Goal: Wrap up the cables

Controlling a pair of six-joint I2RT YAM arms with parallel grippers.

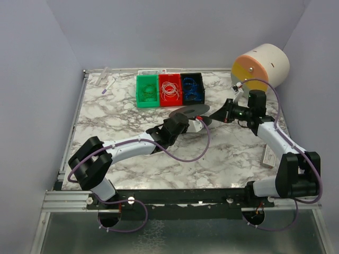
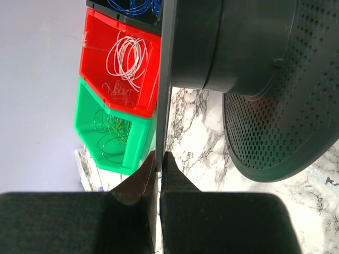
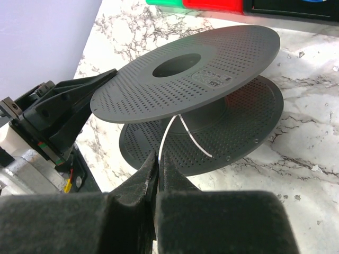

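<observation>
A dark grey perforated spool (image 3: 228, 61) is held tilted above the marble table (image 1: 122, 121), its upper and lower flanges (image 3: 243, 127) both visible in the right wrist view. My left gripper is shut on the rim of the spool's flange, which runs down to its fingertips. A thin white cable (image 3: 189, 135) sticks out from my right gripper, its free end bent over in front of the spool. The cable runs into my right gripper, which is shut on it, to the right of the spool.
Green (image 1: 147, 91), red (image 1: 170, 102) and black (image 1: 193, 90) bins with cables stand behind the spool. A cream cylinder (image 1: 270, 63) sits at the back right. A small white box (image 1: 268, 155) lies by the right edge. The left of the table is mostly clear.
</observation>
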